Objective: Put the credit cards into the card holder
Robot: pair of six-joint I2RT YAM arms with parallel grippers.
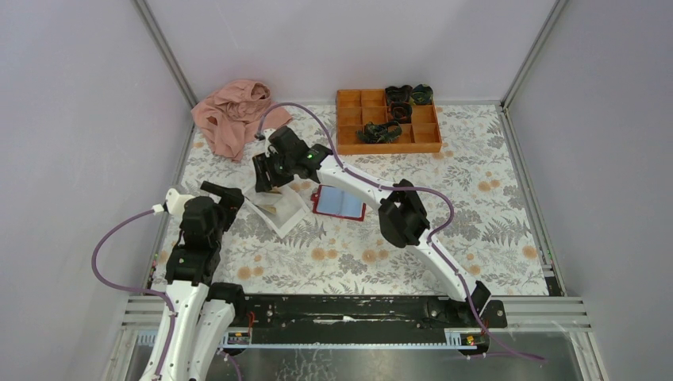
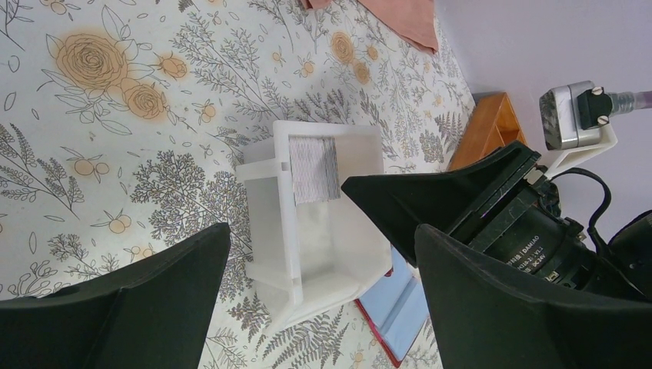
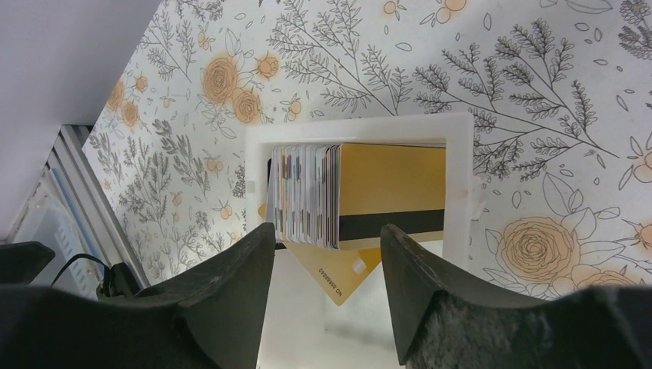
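Note:
The white card holder (image 1: 287, 222) lies on the left part of the table. In the right wrist view a row of cards (image 3: 304, 192) stands packed inside it, beside a gold card (image 3: 392, 184); another gold card (image 3: 338, 273) lies slanted beneath. My right gripper is open over the holder, nothing held, fingertips near the cards. My left gripper stands open at the holder's left side in the top view, nothing between its fingers.
A blue tray with red rim (image 1: 340, 202) lies right of the holder. A pink cloth (image 1: 230, 119) and a wooden compartment box (image 1: 349, 139) with straps sit at the back. The table's right side is clear.

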